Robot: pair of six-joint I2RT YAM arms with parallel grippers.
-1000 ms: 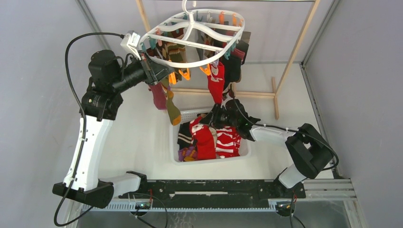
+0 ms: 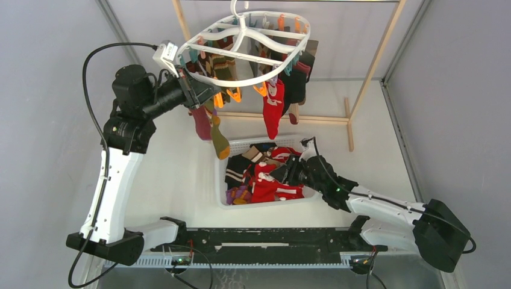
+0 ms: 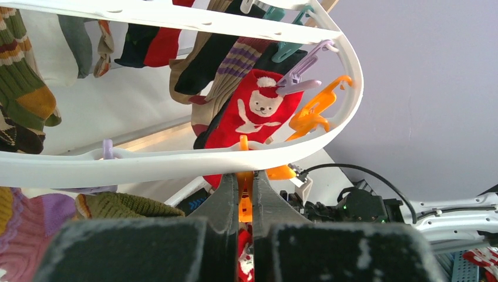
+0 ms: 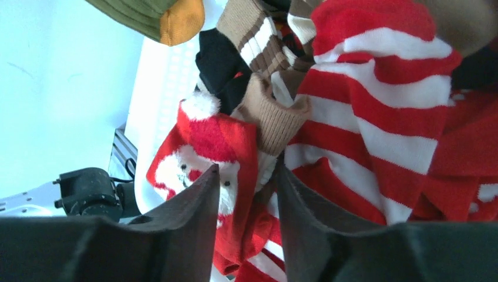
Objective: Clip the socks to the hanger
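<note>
My left gripper is shut on an orange clip (image 3: 245, 205) on the white hanger (image 3: 117, 167), whose other clips hold many socks, including a red bear sock (image 3: 258, 103). My right gripper is down in the sock basket (image 2: 220, 192), part open over a red-and-white Santa sock (image 4: 182, 158), with brown and red striped socks (image 4: 376, 106) beside it. Whether fabric is pinched between its fingers is unclear.
The wooden stand (image 2: 376, 51) surrounds the hanging socks at the back. Bare floor (image 2: 379, 156) lies right of the basket. Grey walls close in both sides.
My right arm has moved toward the front and right, its gripper lower over the basket; the socks beneath have shifted. The left arm is still.
</note>
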